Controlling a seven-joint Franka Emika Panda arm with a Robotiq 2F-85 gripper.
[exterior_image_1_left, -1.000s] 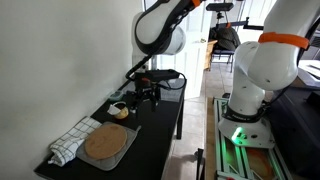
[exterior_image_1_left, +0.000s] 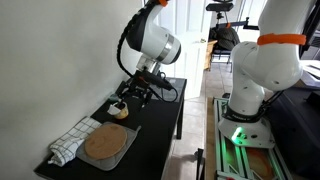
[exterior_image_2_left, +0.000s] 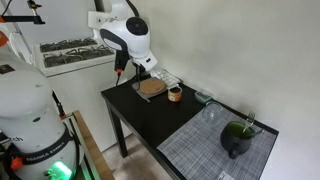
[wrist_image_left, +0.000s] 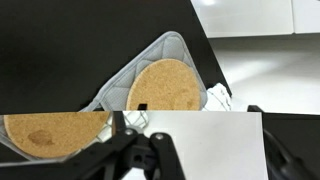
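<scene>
My gripper (exterior_image_1_left: 150, 86) hangs above the dark table, its fingers apart, with nothing seen between them. In exterior view 1 a round cork mat (exterior_image_1_left: 105, 141) lies on a grey quilted pad (exterior_image_1_left: 124, 153), to the left of the gripper. A small jar with a light lid (exterior_image_1_left: 118, 109) stands behind the gripper's left side; in exterior view 2 the jar (exterior_image_2_left: 175, 94) shows a brown body. The wrist view is split into two mismatched halves, with cork (wrist_image_left: 166, 88) in the upper one and dark gripper parts in the lower one.
A checked cloth (exterior_image_1_left: 73, 140) lies by the wall. In exterior view 2, a dark pot (exterior_image_2_left: 236, 139) stands on a grey mat (exterior_image_2_left: 200, 148), near a glass (exterior_image_2_left: 210, 112). A stove (exterior_image_2_left: 80, 48) is behind the arm. The table's middle is clear.
The arm's wrist has tilted and turned, so the gripper now faces the first exterior camera differently and looks wider. The cork mat, pad, cloth and jar have stayed where they were.
</scene>
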